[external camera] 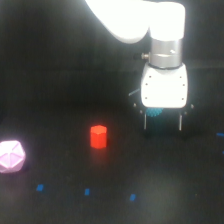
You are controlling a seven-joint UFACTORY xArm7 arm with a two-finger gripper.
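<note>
My gripper (pixel 163 122) hangs at the upper right of the camera view, its two thin fingers pointing down and spread apart, open, with a small cyan mark visible behind them. A red block (pixel 98 136) stands on the dark surface, left of and a little below the gripper. A pale pink faceted object (pixel 10 156) sits at the left edge.
Small blue marks (pixel 87 191) are scattered across the dark floor (pixel 110 205), along the front and at the right edge. The floor between the red block and the pink object is clear.
</note>
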